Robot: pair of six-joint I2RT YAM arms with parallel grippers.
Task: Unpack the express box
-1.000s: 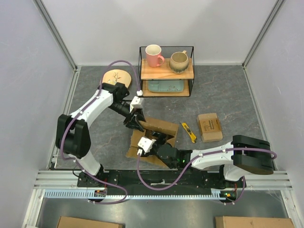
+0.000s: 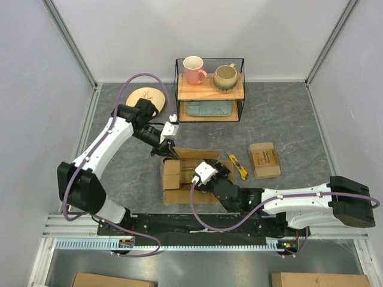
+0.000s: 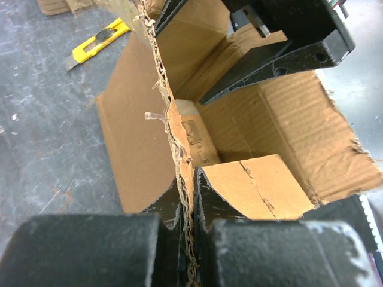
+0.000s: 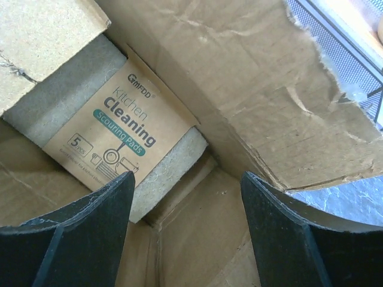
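The open express box (image 2: 190, 194) stands at the front middle of the table. My left gripper is shut on its flap (image 3: 177, 134), whose torn edge runs up between the fingers. My right gripper reaches into the box from the right, fingers parted, nothing between them. Inside lies a kitchen cleaning scouring pads package (image 4: 116, 125), partly under a cardboard piece (image 4: 48, 36) in the right wrist view.
A yellow box cutter (image 2: 237, 166) and another scouring pads package lie to the right. Behind stands a rack (image 2: 209, 89) with mugs; a plate (image 2: 143, 95) is at back left.
My right gripper has moved rightward since a second ago. My left arm has shifted slightly left, and the box's back flap now stands differently, with more of the inside visible.
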